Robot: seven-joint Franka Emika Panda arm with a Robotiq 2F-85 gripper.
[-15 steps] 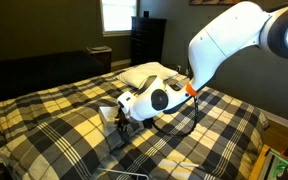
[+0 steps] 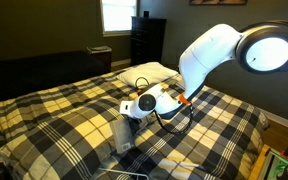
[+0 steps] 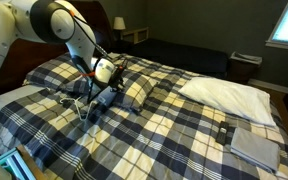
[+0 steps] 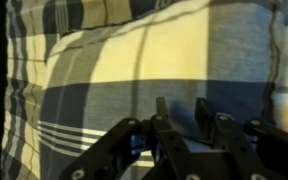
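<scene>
Reaching in from the right in exterior view 1, the arm has its gripper [image 2: 132, 112] low beside the raised plaid bedding. A pale grey patch [image 2: 122, 134] shows just below it; whether this is a separate object or part of the bedding is unclear. In the wrist view, the fingertips of my gripper stand part open, a gap between them. Plaid fabric [image 4: 169, 65] fills the view ahead, with darker blue cloth behind the fingertips. Whether cloth lies between the fingers cannot be told.
A white pillow [image 3: 229, 98] and a grey flat item [image 3: 254, 148] lie on the bed in exterior view 2, with a small dark object [image 3: 222, 132] nearby. White strips [image 2: 179, 163] lie in front. The middle of the plaid cover is clear.
The gripper has shifted right in exterior view 1. The pale grey patch now appears lower and further right.
</scene>
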